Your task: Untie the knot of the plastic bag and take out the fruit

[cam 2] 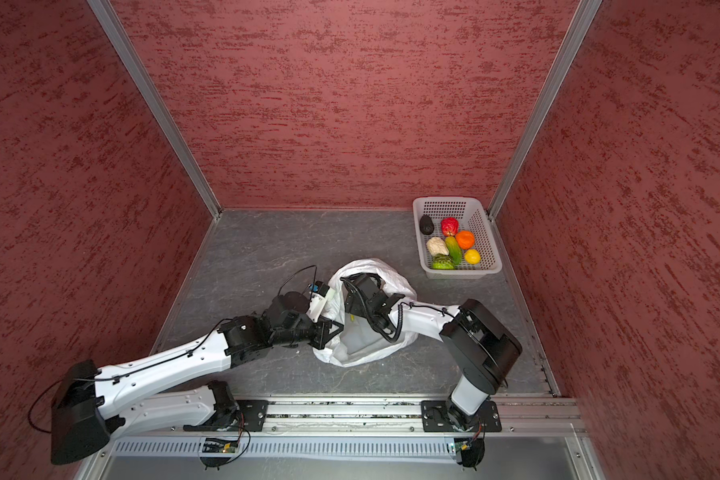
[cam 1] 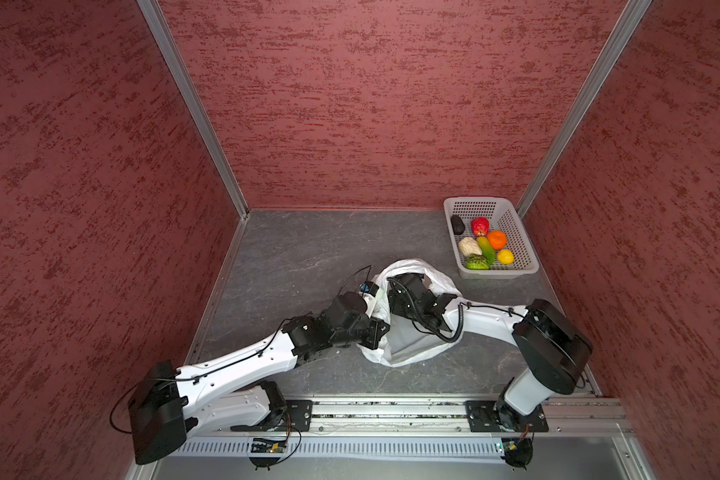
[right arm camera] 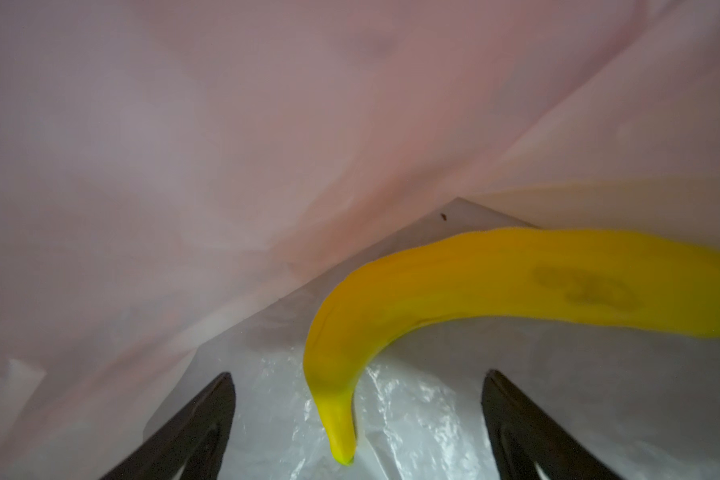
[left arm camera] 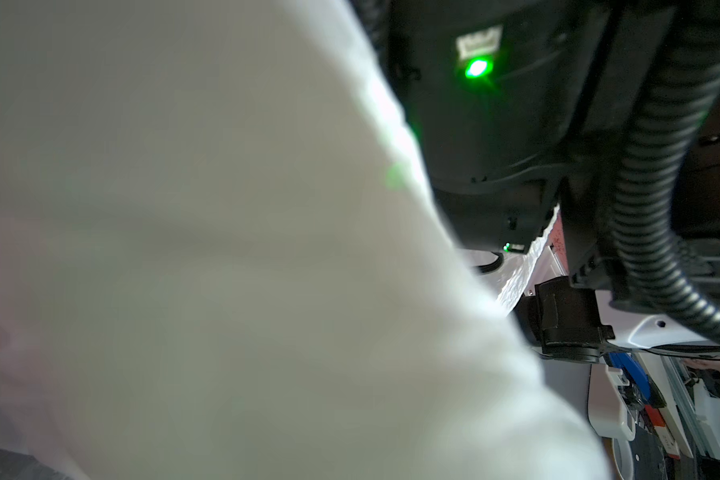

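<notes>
A white plastic bag (cam 1: 412,352) lies open at the front middle of the table. My left gripper (cam 1: 376,328) is at its left rim, shut; its fingertips are hidden, and bag film fills much of the left wrist view. My right gripper reaches down inside the bag, open, its fingers either side of a banana's stem end. The yellow banana (right arm camera: 520,272) lies on the bag's bottom and is mostly hidden in the top views.
A grey basket (cam 1: 528,268) at the back right holds several fruits and vegetables. The table's back left (cam 1: 296,248) is clear.
</notes>
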